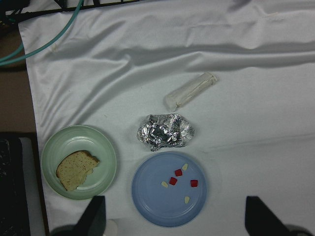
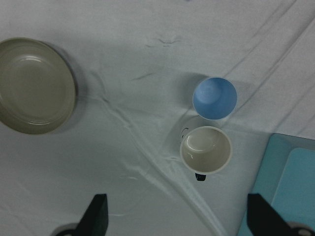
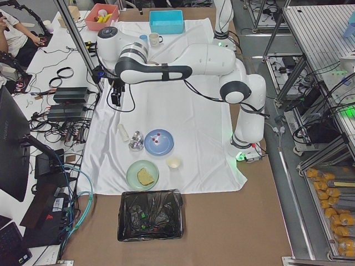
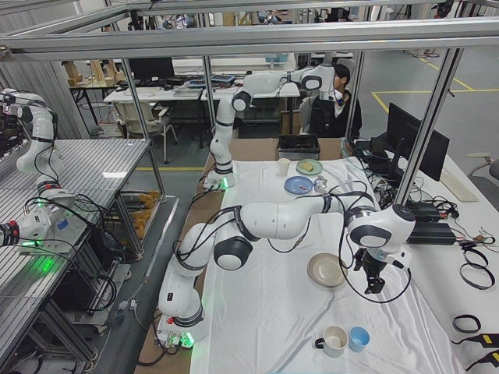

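Note:
My left gripper hangs open above a blue plate (image 1: 155, 196) with small red and pale pieces, a green plate (image 1: 103, 172) with a bread slice (image 1: 74, 172), a crumpled foil bundle (image 1: 165, 132) and a pale wrapped tube (image 1: 191, 90). My right gripper is open over the cloth, nothing between its fingers. In the right wrist view are a grey-beige plate (image 2: 34, 83), a blue cup (image 2: 214, 98), a white mug (image 2: 205, 150) and a teal bin (image 2: 270, 172).
A black lined bin (image 3: 150, 221) stands beyond the cloth's edge. A red basket (image 3: 101, 25) sits on the side table among cables. The white cloth (image 3: 205, 144) has free room between the objects.

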